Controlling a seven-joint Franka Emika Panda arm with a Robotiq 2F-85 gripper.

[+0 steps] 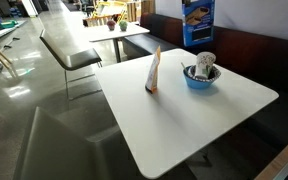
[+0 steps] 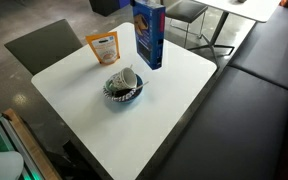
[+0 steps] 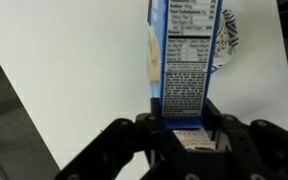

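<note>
My gripper is shut on a tall blue box, gripping it close to one end. Its narrow side, printed with a nutrition panel, faces the wrist camera. In exterior view 1 the box hangs upright above the far part of the white table. Exterior view 2 has the box in the air beyond the bowl. Both exterior views leave the gripper out of the picture.
A blue bowl holds a patterned white cup, tilted, and a utensil. An orange-and-white pouch stands upright on the table. Much of the table's near half is bare. Chairs and a dark bench surround it.
</note>
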